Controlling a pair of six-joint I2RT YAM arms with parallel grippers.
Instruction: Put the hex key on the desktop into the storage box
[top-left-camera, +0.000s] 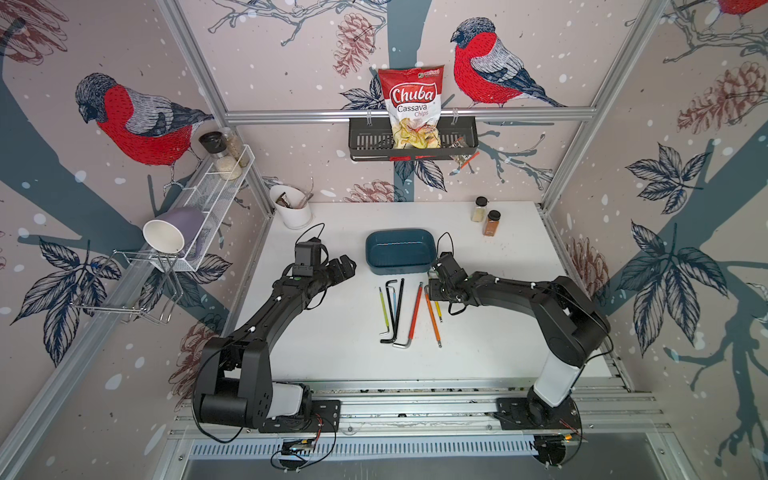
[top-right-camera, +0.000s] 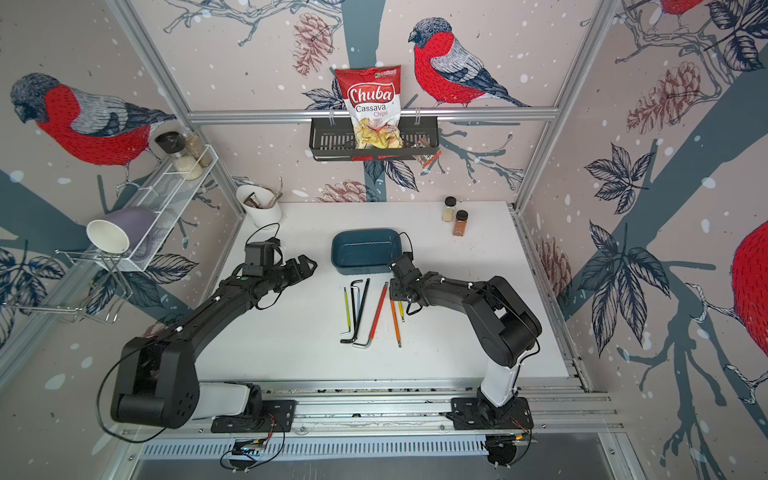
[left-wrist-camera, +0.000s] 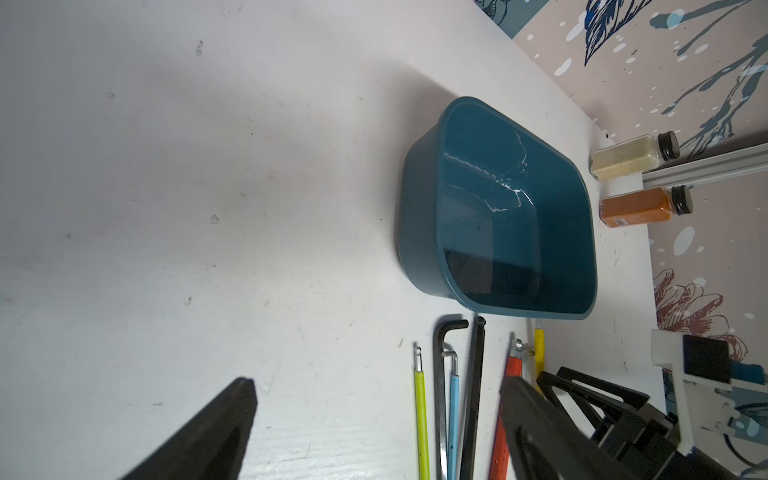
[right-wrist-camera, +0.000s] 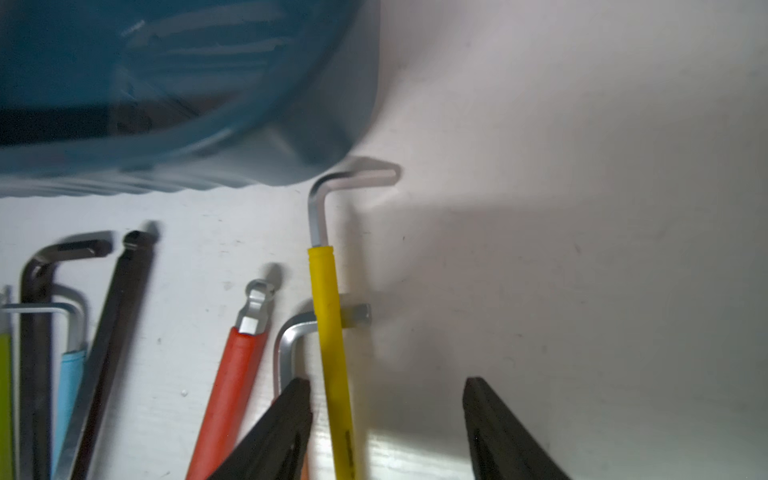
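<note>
Hex keys lie spread on the desk below the blue storage box (top-left-camera: 400, 260): green (left-wrist-camera: 421, 416), black, light blue (right-wrist-camera: 70, 376), red (right-wrist-camera: 228, 392), orange and yellow (right-wrist-camera: 328, 296). The box looks empty. My right gripper hangs low over the yellow key, its fingers open on either side of that key, which lies nearer the left finger. My left gripper is open, raised left of the keys and box, with nothing seen between its fingers.
Two spice jars (top-left-camera: 491, 225) stand at the back right, a white cup (top-left-camera: 293, 216) at the back left. A wire shelf is on the left wall. The desk's front is clear.
</note>
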